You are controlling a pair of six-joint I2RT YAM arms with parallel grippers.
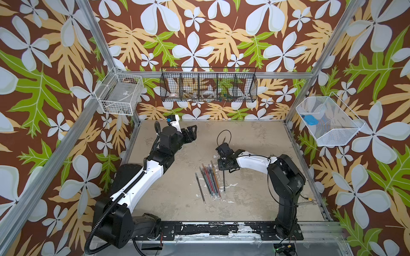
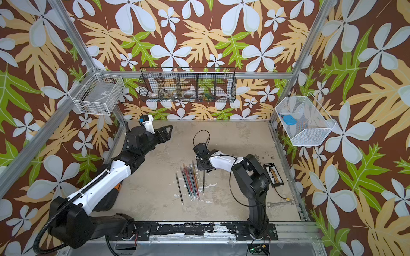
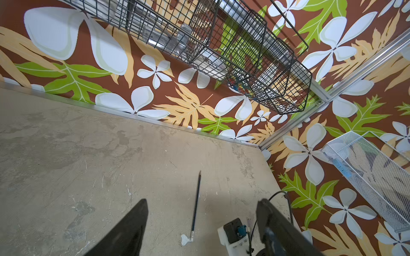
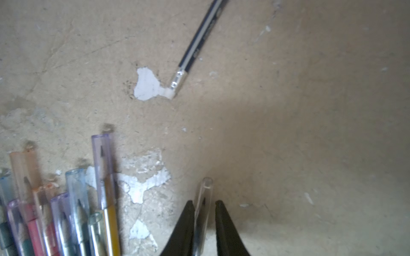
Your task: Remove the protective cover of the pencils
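Observation:
A bunch of coloured pencils with clear covers lies mid-table, with one dark pencil apart on the left. A single covered pencil stands between the fingertips of my right gripper; whether they grip it is unclear. Another dark pencil, without visible cover, lies farther back. My left gripper is raised over the back left of the table, its fingers apart with nothing seen between them.
A black wire basket hangs on the back wall, white baskets on either side. The table's back is mostly clear.

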